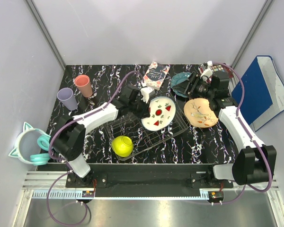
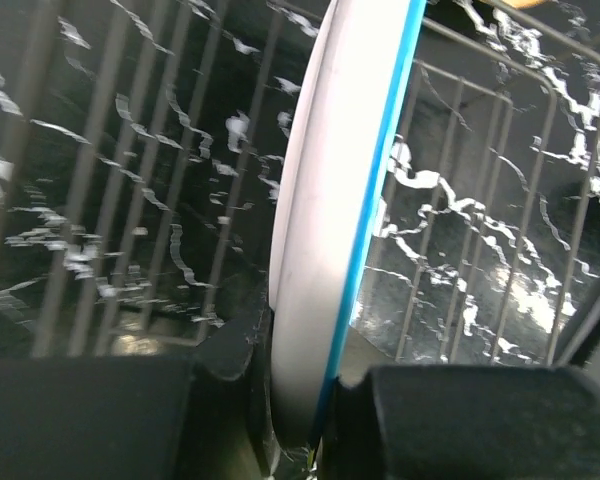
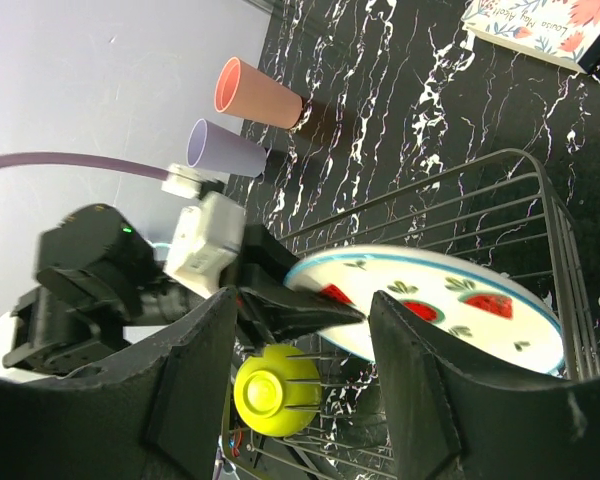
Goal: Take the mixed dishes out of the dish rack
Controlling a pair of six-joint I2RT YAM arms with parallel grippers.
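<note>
My left gripper [image 1: 145, 111] is shut on a white plate [image 1: 159, 123] with watermelon pattern and blue rim, tilted over the wire dish rack [image 1: 151, 146]; in the left wrist view the plate [image 2: 330, 220] is seen edge-on between the fingers, white with a blue edge. A yellow cup [image 1: 122, 146] sits in the rack's left front. My right gripper [image 1: 189, 90] is raised over the blue dish [image 1: 179, 79] at the back right; in the right wrist view its fingers stand apart with the distant plate and the yellow cup seen between them.
A floral tan plate [image 1: 202, 116] lies right of the rack. Salmon [image 1: 83, 85] and purple [image 1: 66, 98] cups stand at the left, a book [image 1: 155, 74] at the back, a blue board [image 1: 255, 85] beyond the right side.
</note>
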